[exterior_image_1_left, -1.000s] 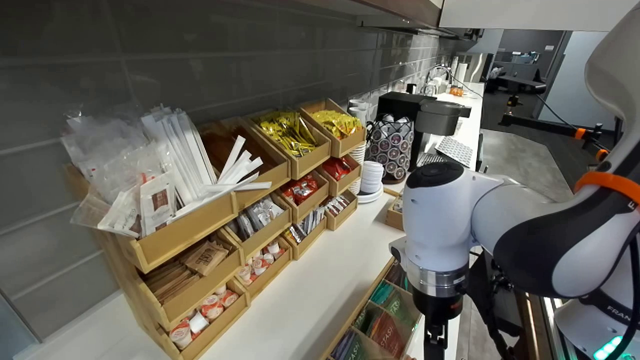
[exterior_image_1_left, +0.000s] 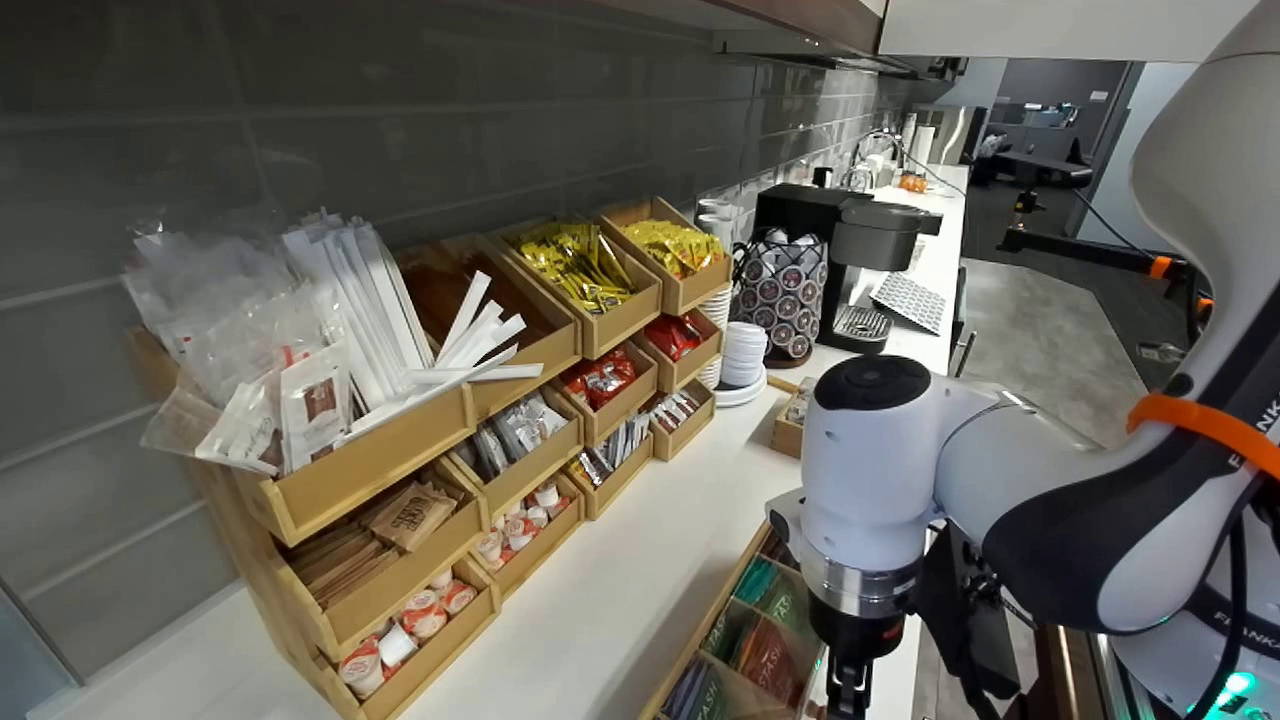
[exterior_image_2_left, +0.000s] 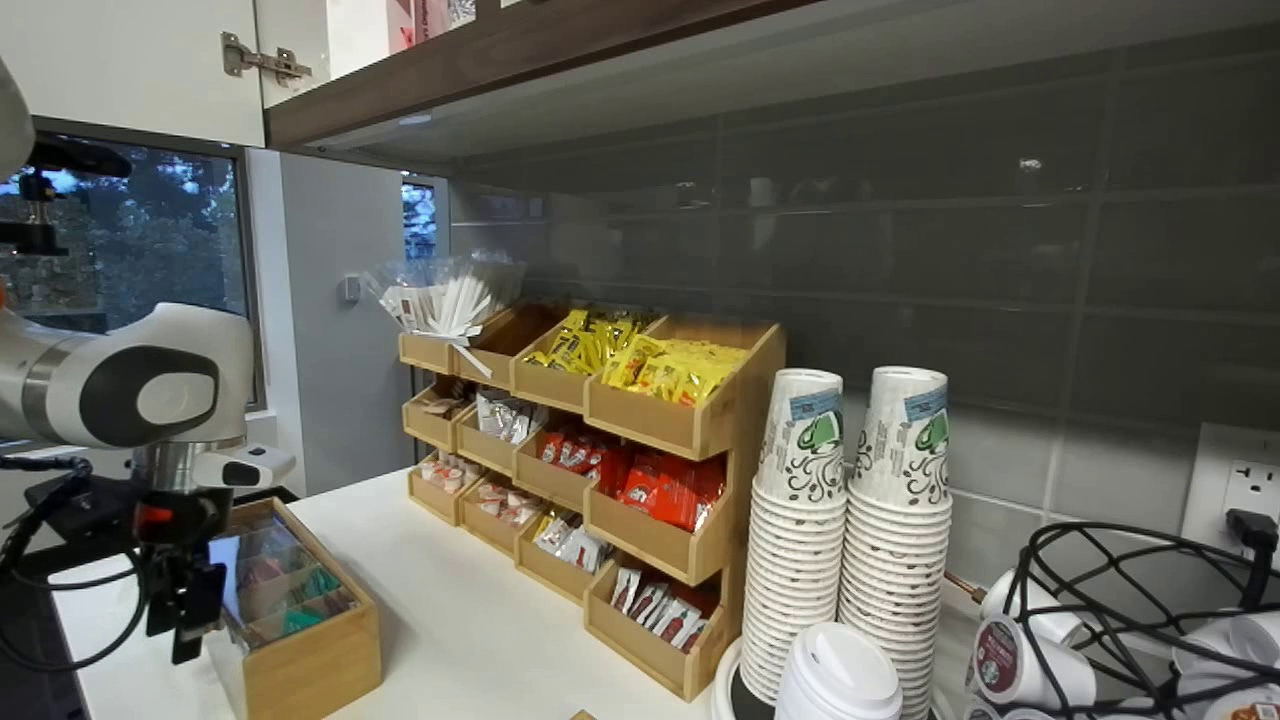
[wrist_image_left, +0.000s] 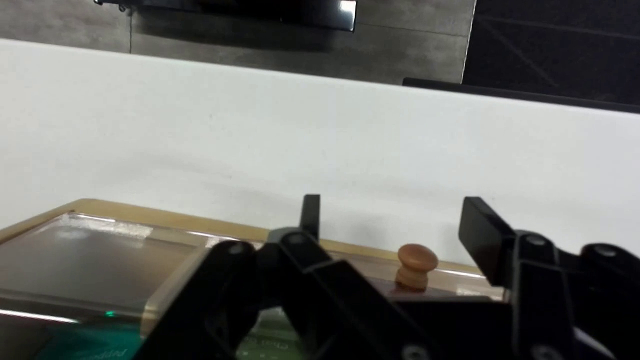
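Note:
A wooden tea box (exterior_image_2_left: 314, 666) with a clear lid stands on the white counter. Tea packets (exterior_image_1_left: 768, 660) in several colours fill its compartments. In the wrist view, a round wooden knob (wrist_image_left: 417, 258) sticks up at the edge of the lid (wrist_image_left: 96, 252). My gripper is partly open, its two black fingertips (wrist_image_left: 310, 210) well apart. From the wrist, the knob appears in the gap between them, nearer the right finger; contact does not show. In the second exterior view my gripper (exterior_image_2_left: 192, 614) points down at the box's outer side.
A tiered wooden rack (exterior_image_2_left: 654, 422) with condiments and straws lines the wall. Stacked paper cups (exterior_image_2_left: 801, 504), a pod basket (exterior_image_1_left: 780, 294) and a coffee maker (exterior_image_1_left: 882, 240) stand further along. Bare counter (exterior_image_2_left: 468, 600) lies between box and rack.
My arm has come lower and shifted slightly left in the first exterior view, closer to the tea box. The box has shifted slightly left, towards the rack, and the rack looks unmoved.

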